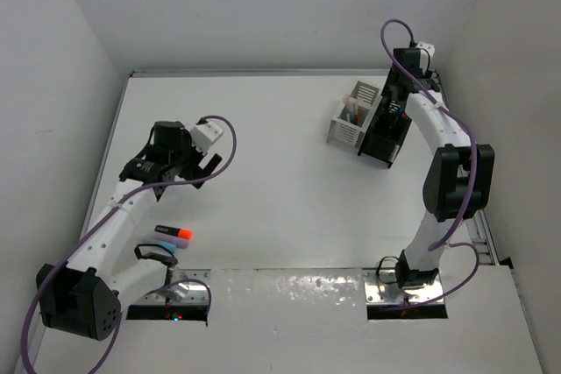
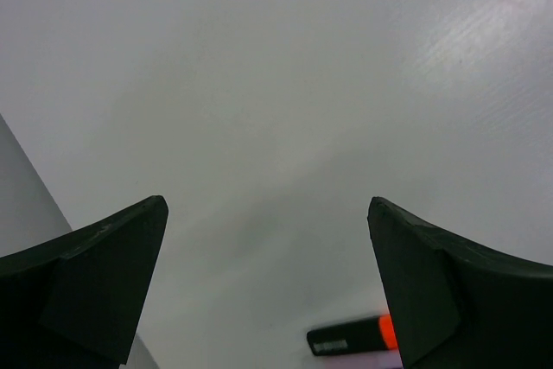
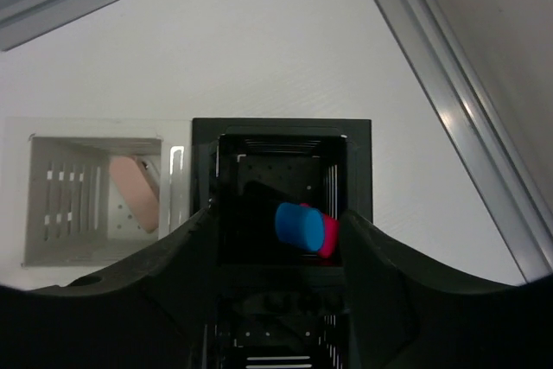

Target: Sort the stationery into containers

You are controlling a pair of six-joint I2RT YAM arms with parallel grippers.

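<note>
My left gripper hangs open over bare table at the left. Near it lie a black-and-orange piece (image 1: 173, 232), a lilac piece (image 1: 171, 242) and a light blue one beside them. My right gripper is over the black container (image 3: 285, 127) at the back right, fingers apart; whether anything is held is hard to tell. Inside that container are a blue object (image 3: 298, 226) and a pink-red one (image 3: 327, 239). A white container (image 3: 60, 127) beside it holds a salmon-coloured item (image 3: 138, 192).
The middle of the table (image 1: 272, 181) is clear. A metal rail (image 3: 458, 127) and wall run close behind and right of the containers. A second black compartment (image 3: 276, 360) adjoins the first.
</note>
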